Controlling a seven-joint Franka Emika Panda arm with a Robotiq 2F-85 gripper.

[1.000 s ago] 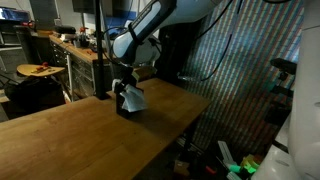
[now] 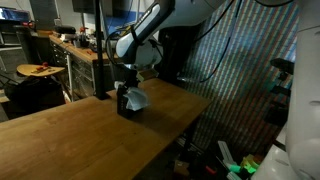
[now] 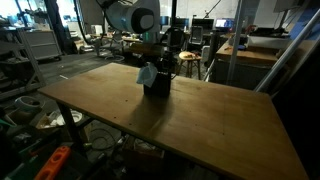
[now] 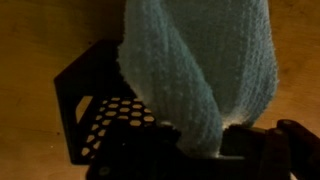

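A pale blue-white cloth (image 4: pixel 235 45) fills the upper middle of the wrist view, its lower end bunched between the dark fingers of my gripper, which is shut on it. Both exterior views show the cloth (image 2: pixel 138 99) (image 3: pixel 147 76) hanging against a black box-shaped holder on the table. Beside and partly behind the cloth, the holder (image 4: pixel 72 88) has a perforated panel. Whether the cloth touches the holder or hangs just in front of it, I cannot tell. Part of the holder is hidden by the cloth and gripper.
The wooden table (image 2: pixel 60 140) is bare around the holder, with wide free room on its surface. Furniture and equipment stand behind the table. Chairs and a workbench are farther back.
In exterior view 1 the cloth has shifted slightly to the right over the last second. The table looks the same.
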